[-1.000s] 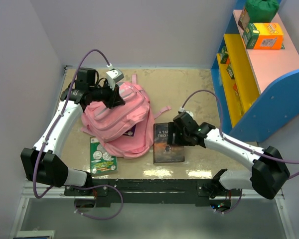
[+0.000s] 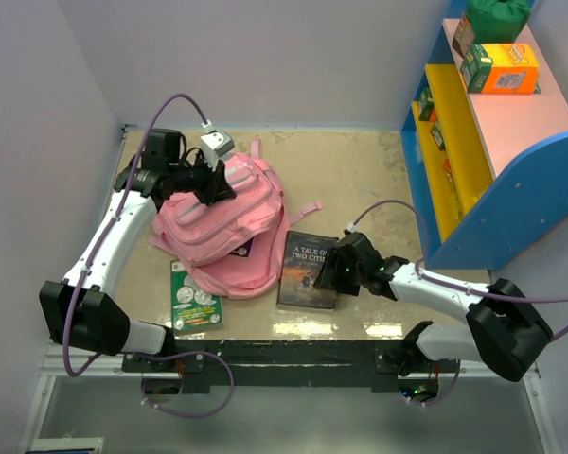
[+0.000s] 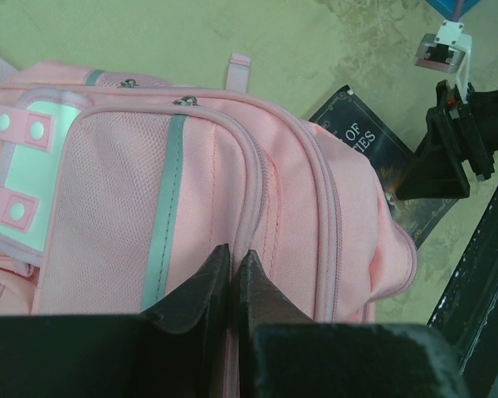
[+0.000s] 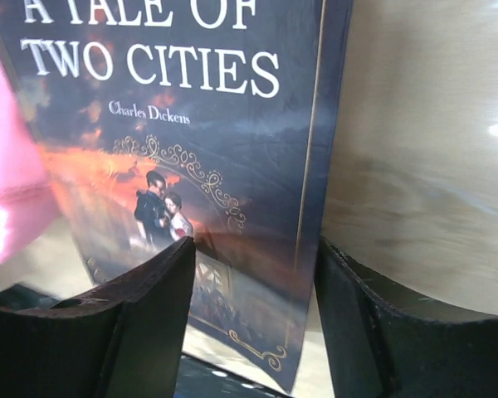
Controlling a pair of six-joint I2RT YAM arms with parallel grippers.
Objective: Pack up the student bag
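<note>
The pink bag (image 2: 229,216) lies at the left of the table, its front side bulging open. My left gripper is shut on the bag's piped edge, holding it from above. Right of the bag lies the dark book "A Tale of Two Cities" (image 2: 301,279), slightly turned. Over the book's right side, my right gripper has its fingers apart. In the right wrist view, one finger (image 4: 162,286) is over the cover and the other stands by the right edge. They do not grip it.
A green book (image 2: 194,301) lies front left of the bag. Inside the bag's opening, a dark item (image 2: 242,249) shows. The blue shelf unit (image 2: 535,203) stands at the right, with boxes on it. Bare table lies behind the dark book.
The dark book has shifted left toward the bag and turned a little. My right gripper has moved toward the front edge beside it. The left arm and bag look nearly unchanged.
</note>
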